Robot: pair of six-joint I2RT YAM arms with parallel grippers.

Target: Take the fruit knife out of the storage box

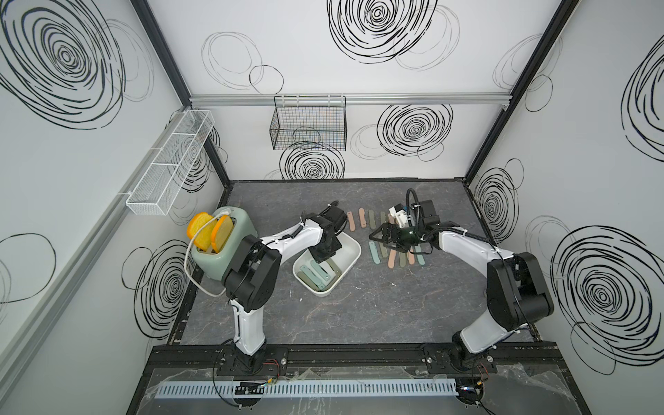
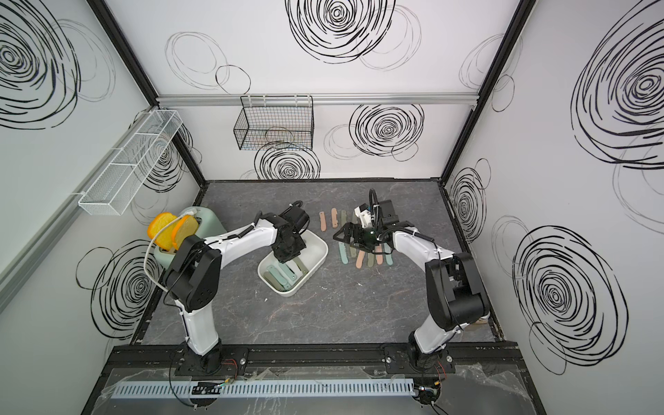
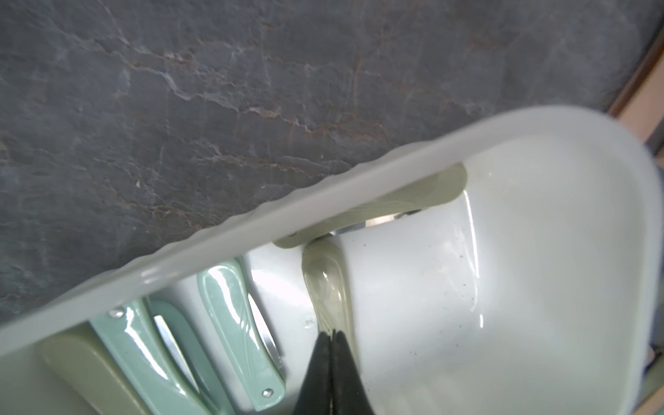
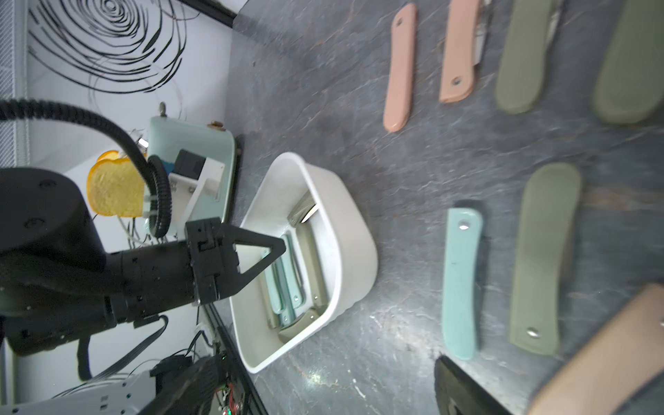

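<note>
The white storage box (image 1: 354, 257) holds several folding knives. In the left wrist view, an olive green fruit knife (image 3: 326, 276) lies on the box floor. My left gripper hovers over that knife's lower part, its fingers pressed together with nothing between them. A second olive green knife (image 3: 422, 193) rests along the box wall, partly hidden by the rim. Mint knives (image 3: 235, 325) lie to the left. In the right wrist view, the left gripper's shut tip shows above the box. My right gripper is spread wide over the table, with nothing between its fingers.
Rows of pink, olive and mint knives (image 4: 462, 283) cover the table right of the box. A mint container (image 1: 242, 235) with yellow pieces stands at the left. Bare table (image 1: 359, 311) lies in front.
</note>
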